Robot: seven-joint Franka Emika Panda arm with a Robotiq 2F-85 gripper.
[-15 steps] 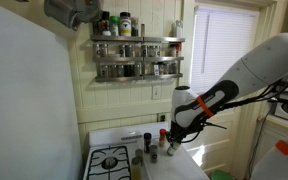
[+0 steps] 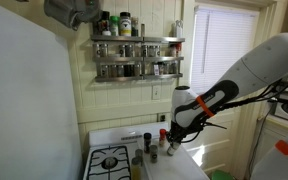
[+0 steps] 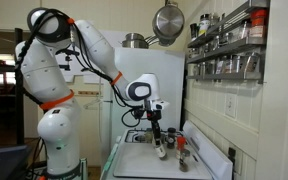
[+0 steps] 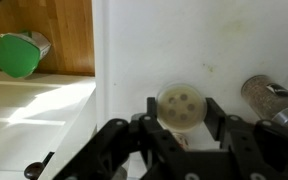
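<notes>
A small shaker jar (image 4: pixel 182 107) with a round, tan, holed top faces the camera in the wrist view. My gripper is shut on it, with one dark finger on either side. From the second exterior view, the pale jar (image 3: pixel 161 153) shows beneath the gripper, close over the white counter (image 3: pixel 134 165). Whether its base touches the counter cannot be told. The first exterior view has the gripper (image 2: pixel 171 147) low at the counter's right part, beside several standing jars.
Close to the gripper's right stands a glass spice jar (image 4: pixel 271 99). Several jars (image 3: pixel 181 150) stand along the wall side, and a stove (image 2: pixel 109 162) is at the left. Over the counter hang jar-filled shelves (image 2: pixel 134 60). A green-lidded container (image 4: pixel 16 56) sits beyond the counter's edge.
</notes>
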